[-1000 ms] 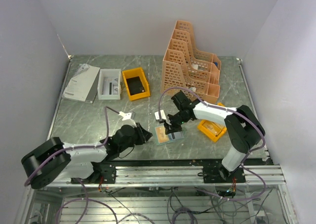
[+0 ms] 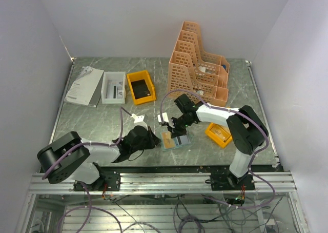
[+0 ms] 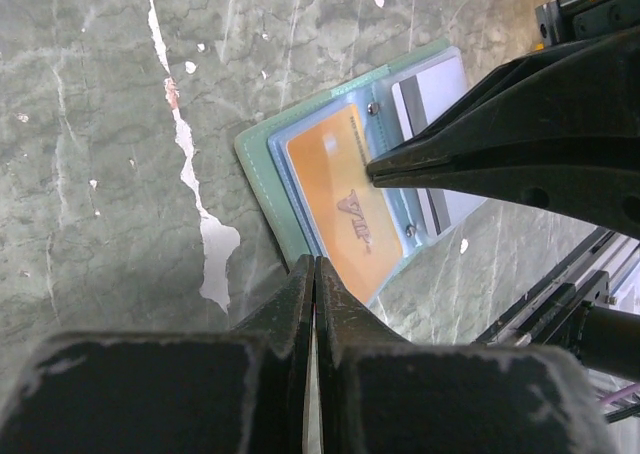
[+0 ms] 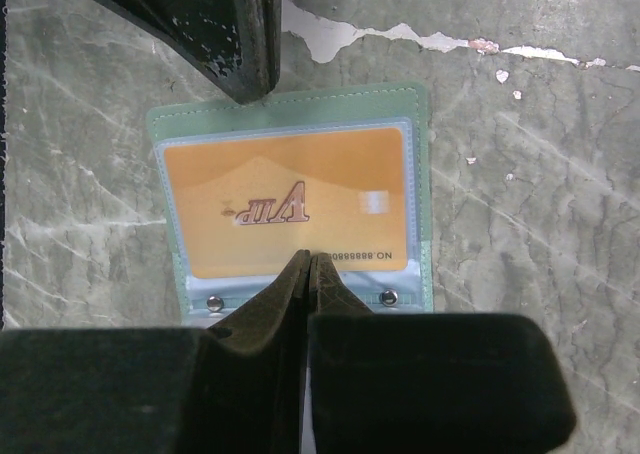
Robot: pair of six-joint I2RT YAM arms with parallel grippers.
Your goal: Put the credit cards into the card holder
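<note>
The card holder [image 3: 254,157] lies on the marble table, an orange VIP card [image 4: 285,174] in its clear pocket and a silver card with a dark stripe [image 3: 435,104] beside it. My left gripper is shut at the holder's edge by the orange card; whether anything is between its fingers is hard to see. My right gripper is shut with its tips on the card's edge near the snaps, nothing visible between them.
A yellow bin [image 2: 214,139] sits at the right, another [image 2: 145,74] at the back beside a white box [image 2: 107,97] and papers [image 2: 79,92]. A tiered peach rack [image 2: 182,74] stands at back right. The left middle of the table is clear.
My left gripper has moved forward and right to the holder's edge. The right arm has shifted slightly down and toward the back.
</note>
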